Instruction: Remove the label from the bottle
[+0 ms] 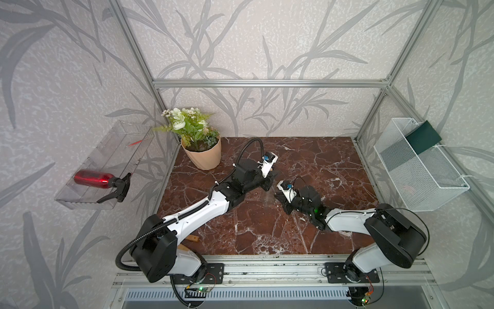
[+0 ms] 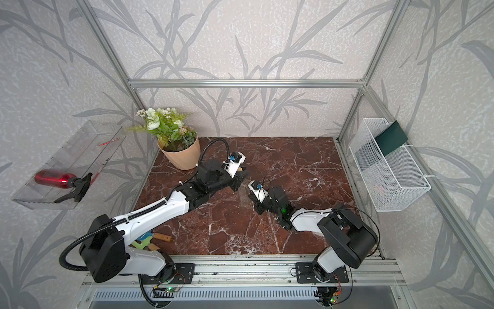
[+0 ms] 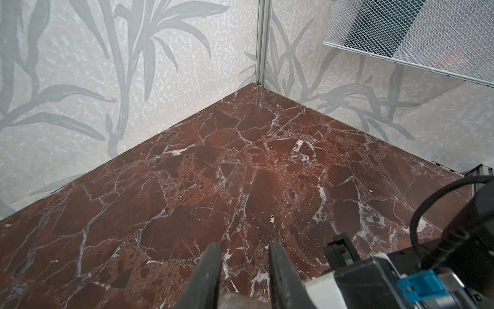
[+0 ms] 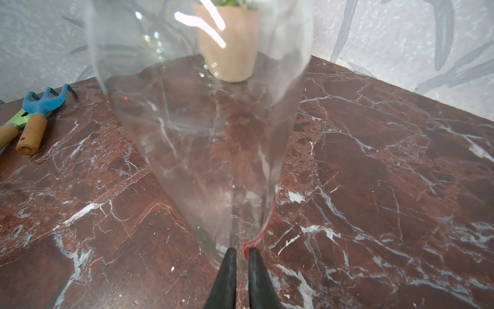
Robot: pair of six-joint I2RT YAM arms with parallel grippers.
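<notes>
A clear bottle (image 4: 169,103) fills the upper middle of the right wrist view, tapering downward, with a thin red edge (image 4: 259,237), perhaps of the label, low on its right side. In the top left view the bottle (image 1: 269,198) shows faintly between the arms. My left gripper is shut on the bottle's upper end, which peeks out between its fingers at the bottom of the left wrist view. My right gripper is at the bottle's narrow-looking lower part. Its fingertips stand close together, touching or nearly touching the red edge; whether they pinch it is unclear.
A potted plant (image 1: 204,154) stands at the back left of the table. Garden hand tools (image 4: 41,118) lie at the front left. A wire basket (image 1: 422,164) and a clear bin (image 1: 103,170) with a red spray bottle (image 1: 93,178) hang on the side walls. The table's back right is clear.
</notes>
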